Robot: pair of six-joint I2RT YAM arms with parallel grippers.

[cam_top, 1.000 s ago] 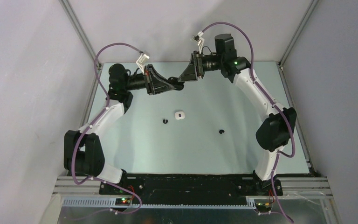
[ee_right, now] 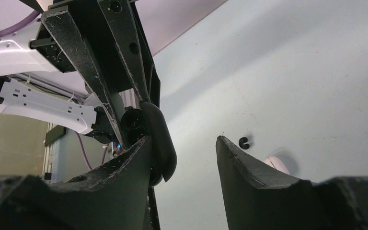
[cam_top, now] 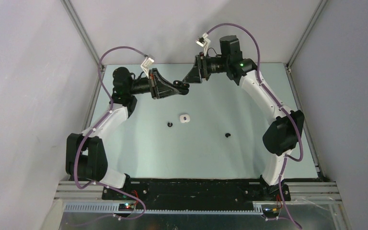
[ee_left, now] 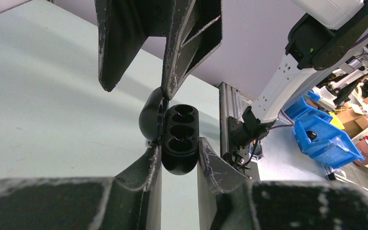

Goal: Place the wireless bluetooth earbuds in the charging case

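Note:
A black charging case [ee_left: 181, 139] with its lid [ee_left: 151, 115] raised is held in the air by my left gripper [cam_top: 176, 89], shut on its body. Its recesses show in the left wrist view. My right gripper [cam_top: 188, 78] is at the lid side of the case, one finger against or just beside it; in the right wrist view its fingers stand apart. A small white piece [cam_top: 184, 118], a small black piece [cam_top: 170, 124] and another dark piece [cam_top: 227, 135] lie on the table below; which are earbuds I cannot tell.
The pale table [cam_top: 201, 153] is mostly clear under both arms. Walls border the back and sides. Blue bins [ee_left: 323, 146] show beyond the table in the left wrist view.
In the top view my left gripper and the case have shifted slightly down the frame; my right gripper has barely moved.

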